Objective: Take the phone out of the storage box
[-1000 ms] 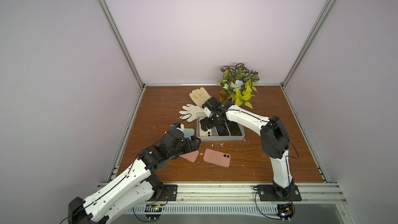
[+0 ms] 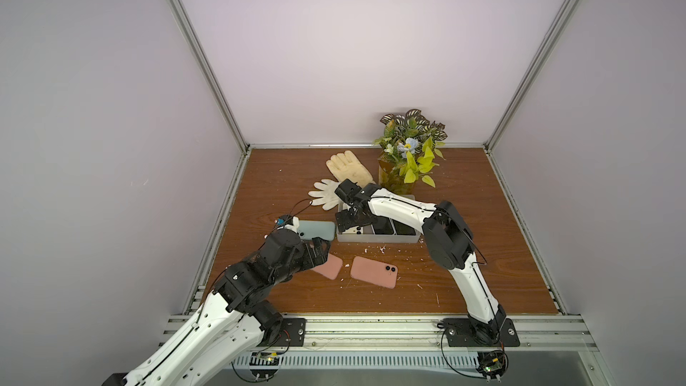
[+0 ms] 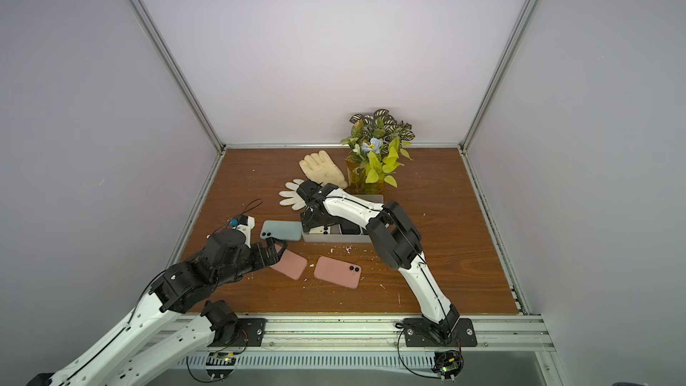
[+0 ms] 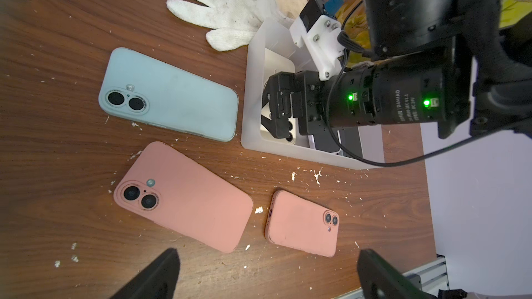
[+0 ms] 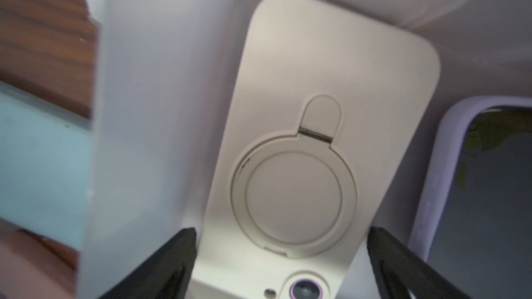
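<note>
A translucent storage box (image 2: 378,238) holds a white phone (image 5: 310,55) in its left compartment and dark phones (image 2: 404,225) to its right. My right gripper is down in the box, open, its fingertips on either side of the white phone's lower part in the right wrist view. My left gripper stands open above the table, left of the box and over the loose phones, with nothing between its fingers.
A light blue phone (image 4: 171,94) lies left of the box; pink phones (image 4: 183,193) (image 4: 299,221) lie in front. Gloves (image 2: 348,168) and a plant (image 2: 411,153) are behind. The table's right side is clear.
The right arm has moved left and down into the box's left compartment. The left arm has drawn back to the left.
</note>
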